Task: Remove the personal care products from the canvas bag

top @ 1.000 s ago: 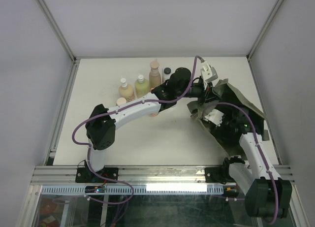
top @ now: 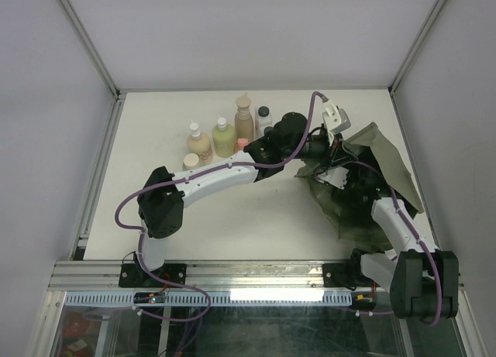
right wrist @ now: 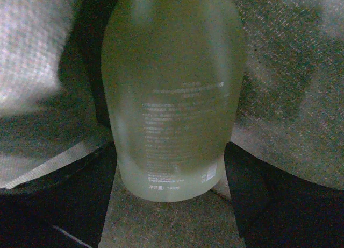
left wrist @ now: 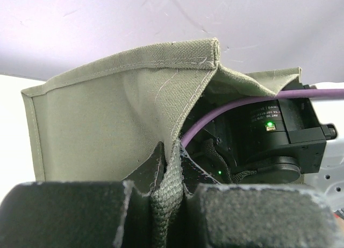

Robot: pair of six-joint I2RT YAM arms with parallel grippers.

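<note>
The olive canvas bag lies open at the right of the table. My left gripper is shut on a fold of its rim. Inside the bag, the right wrist view shows a pale green bottle with printed text. My right gripper is part open, one finger on either side of the bottle near its base; whether both touch it I cannot tell. From above, its fingers are hidden in the bag.
At the back stand a tan pump bottle, a green pump bottle, a brown bottle and a black-capped bottle. The left arm crosses the table. Free table lies in front of it.
The right arm has moved up in the top view, farther into the bag. My left gripper has shifted slightly right, and the bag's rim has moved with it.
</note>
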